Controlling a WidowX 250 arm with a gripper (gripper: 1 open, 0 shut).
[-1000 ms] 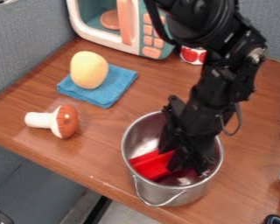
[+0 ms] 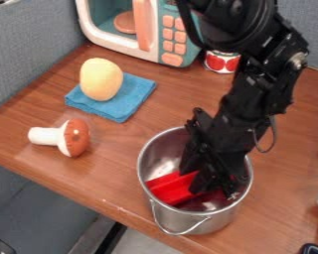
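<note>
The black robot gripper (image 2: 213, 169) reaches down into a metal pot (image 2: 162, 203) at the lower middle of the wooden table. A red object (image 2: 170, 187) lies inside the pot, at the gripper's lower end. The fingertips are dark and partly hidden in the pot, so whether they are closed on the red object cannot be told.
A toy mushroom (image 2: 60, 138) lies to the left. A yellow round toy (image 2: 100, 79) rests on a blue cloth (image 2: 119, 107). A toy microwave (image 2: 139, 30) and a red can (image 2: 222, 62) stand at the back. The table's right side has bare room.
</note>
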